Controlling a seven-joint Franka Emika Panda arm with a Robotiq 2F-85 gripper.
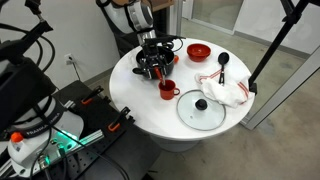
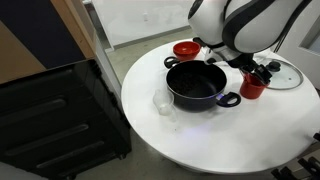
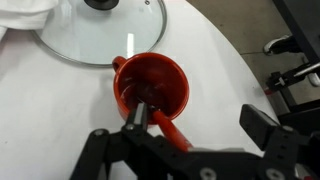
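A red mug stands on the round white table, and the wrist view looks down into its open top. A red, stick-like utensil leans at the mug's rim, its near end passing under my gripper. The gripper's dark fingers are spread wide, one on each side of the utensil's line, and neither is seen gripping it. In the second exterior view the mug is partly hidden behind the gripper.
A glass lid lies beside the mug. A black pot, a red bowl and a clear cup share the table. A white towel with a black ladle lies right. The table's front is clear.
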